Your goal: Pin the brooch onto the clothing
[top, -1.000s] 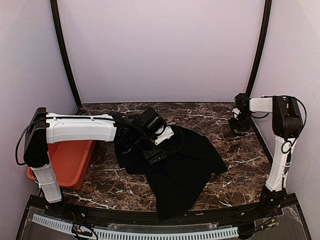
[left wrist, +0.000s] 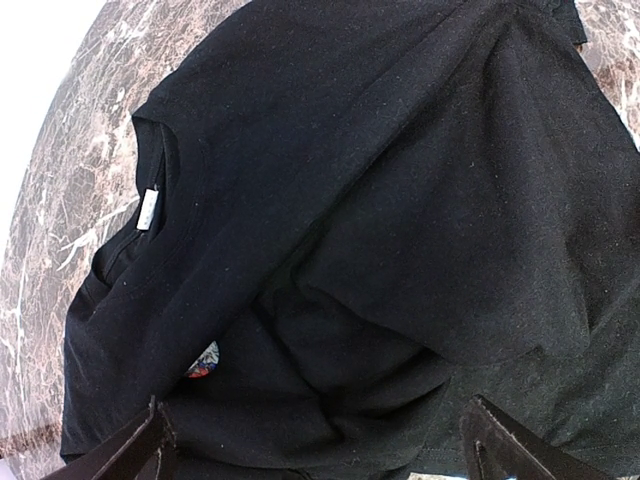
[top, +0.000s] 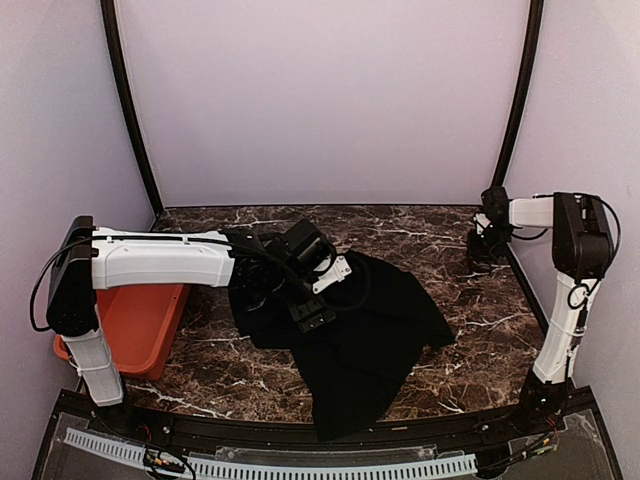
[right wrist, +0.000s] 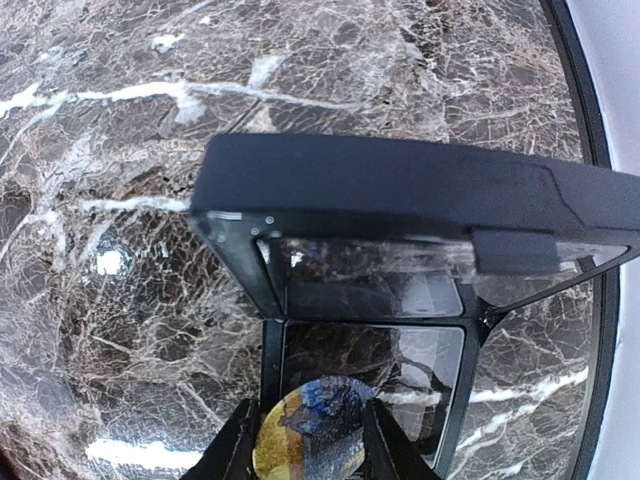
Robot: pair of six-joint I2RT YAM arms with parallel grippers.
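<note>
Black clothing lies spread on the marble table, its collar and white label showing in the left wrist view. A small colourful round piece shows on the cloth there, partly covered by a fold. My left gripper hovers over the clothing, open and empty. At the far right of the table, a round blue-and-yellow brooch appears between the fingertips of my right gripper. Those fingers stand part way apart at its two sides; whether they press on it cannot be told.
A black-framed case with clear panels stands open around the brooch, close to the right wall. An orange bin sits at the left, below the left arm. Bare marble lies between clothing and case.
My right gripper has shifted slightly to the right at the table's far right side. The left arm and the clothing look nearly unchanged.
</note>
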